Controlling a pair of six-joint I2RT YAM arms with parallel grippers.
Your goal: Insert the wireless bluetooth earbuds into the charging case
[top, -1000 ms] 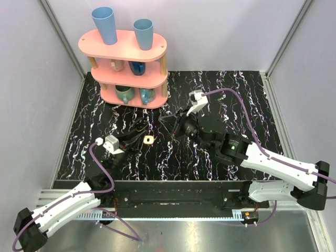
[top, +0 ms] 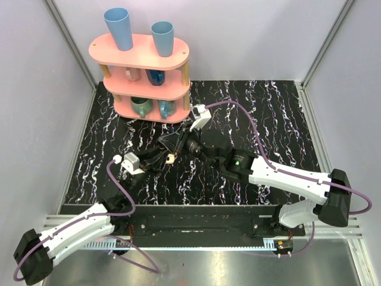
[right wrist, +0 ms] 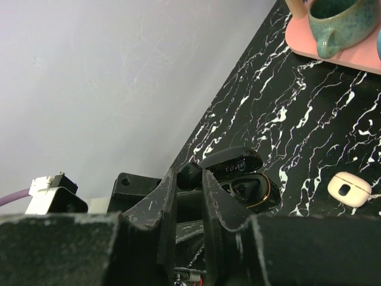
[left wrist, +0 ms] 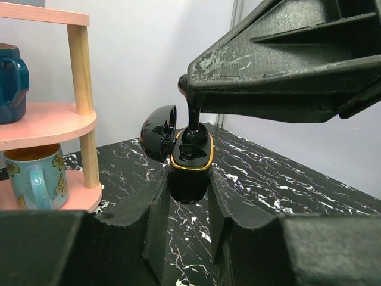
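Observation:
My left gripper [top: 156, 156] is shut on the black charging case [left wrist: 189, 179], whose lid [left wrist: 157, 134] stands open. My right gripper is shut on a small black earbud, its stem reaching down into the open case in the left wrist view. Whether it is seated I cannot tell. In the top view the two grippers meet above the middle-left of the table, hiding much of the case. A cream case [right wrist: 349, 189] lies on the marble table beneath them.
A pink three-tier shelf [top: 140, 53] with cups and mugs [top: 118, 27] stands at the back left, close behind the grippers. The right half of the table [top: 280, 125] is clear apart from my right arm. Pale walls enclose the sides and back.
My right gripper has moved left to meet the left one at the case. The left gripper has shifted slightly right.

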